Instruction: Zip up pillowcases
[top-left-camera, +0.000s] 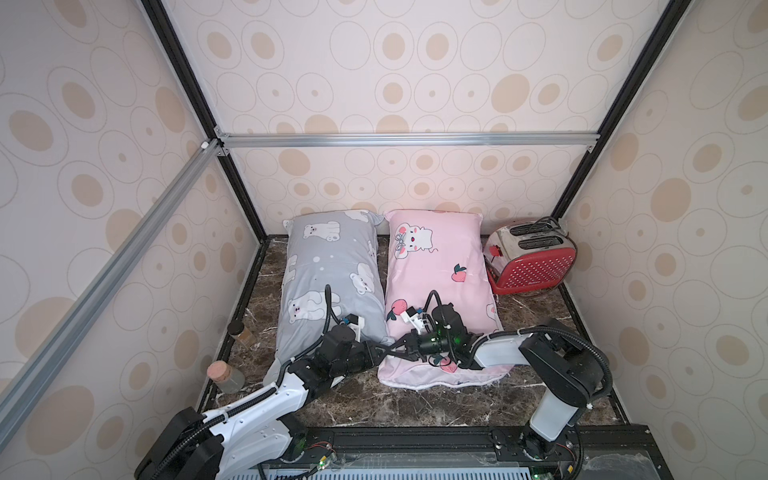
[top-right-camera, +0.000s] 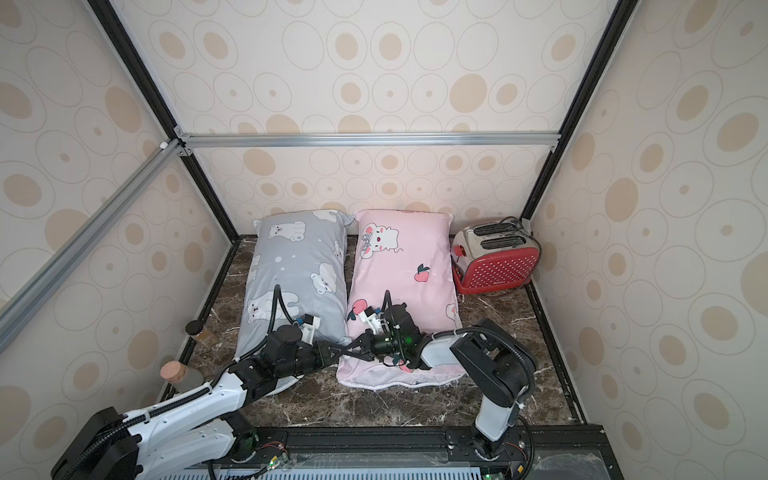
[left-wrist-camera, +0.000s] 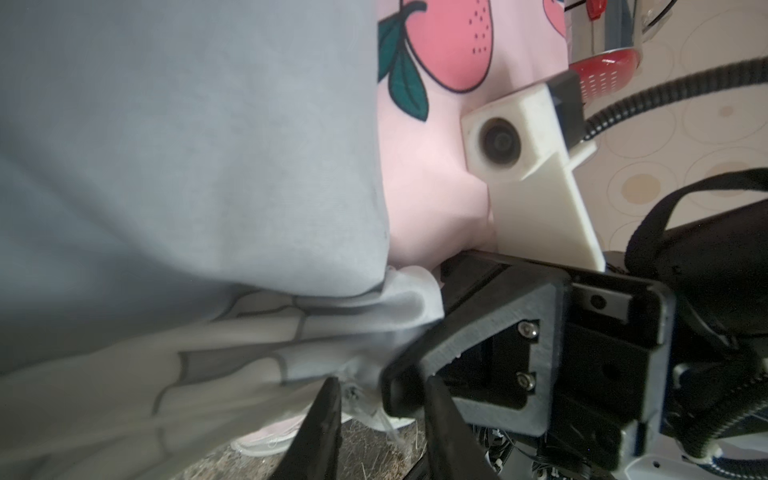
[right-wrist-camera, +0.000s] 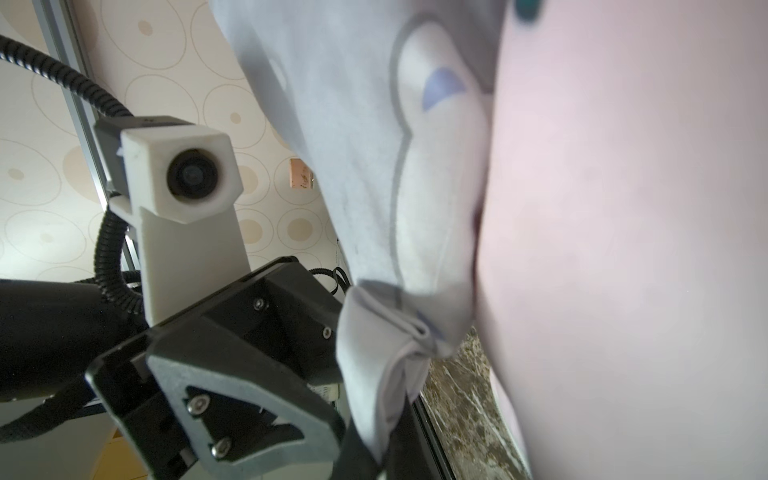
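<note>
The grey pillowcase (top-left-camera: 322, 264) with white bears lies on the left, its open end toward me. Beside it lies the pink pillowcase (top-left-camera: 432, 264) with peaches. Both grippers meet at the grey case's near right corner. In the right wrist view, my right gripper is shut on gathered grey cloth at that corner. My left gripper stands part open just below the bunched cloth in the left wrist view, its fingers (left-wrist-camera: 320, 432) apart. A small pale piece shows between them, too blurred to identify. The grey case's zipper cannot be made out.
A red toaster (top-left-camera: 531, 257) stands at the back right. Two jars sit along the left wall, one with a pink lid (top-left-camera: 217, 370) and one darker (top-left-camera: 240, 333). Bare marble tabletop (top-left-camera: 416, 408) runs along the front.
</note>
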